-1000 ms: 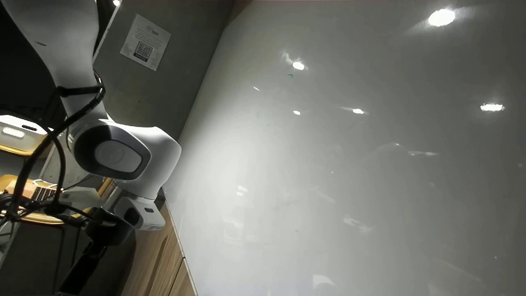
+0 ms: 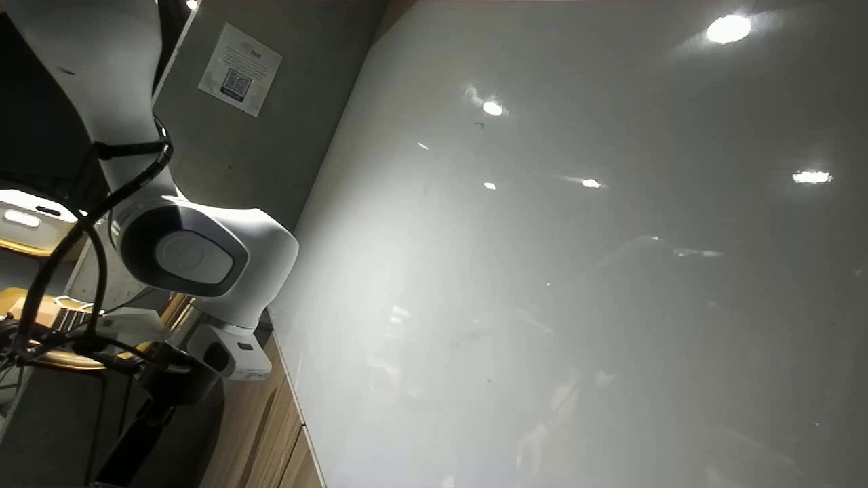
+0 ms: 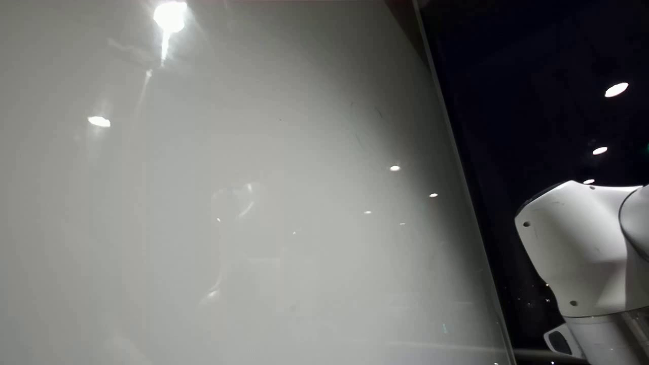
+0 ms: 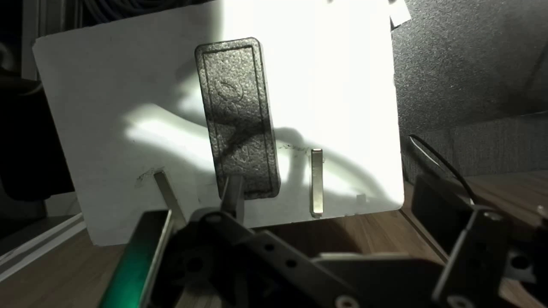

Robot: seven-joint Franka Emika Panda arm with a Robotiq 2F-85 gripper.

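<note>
A dark grey, speckled rectangular block (image 4: 239, 118), looking like a board eraser, is upright in the wrist view against a white panel (image 4: 349, 102). Along the lower edge of that view my gripper stands open, its dark fingers (image 4: 436, 205) wide apart. The left finger's tip overlaps the block's bottom end in the image; whether they touch I cannot tell. No object shows held between the fingers. From outside, the gripper (image 2: 134, 443) hangs low at the left, partly in shadow, clear of the large whiteboard (image 2: 610, 341).
Two narrow metal bars, one left (image 4: 169, 197) and one right (image 4: 317, 182), lie against the panel. A green piece with a bright edge (image 4: 138, 262) fills the lower left. Wood (image 2: 256, 415) borders the whiteboard. A black cable (image 4: 444, 161) curves at right.
Only faint reflections low on the whiteboard have shifted. In exterior view 1 the arm and gripper stand where they were.
</note>
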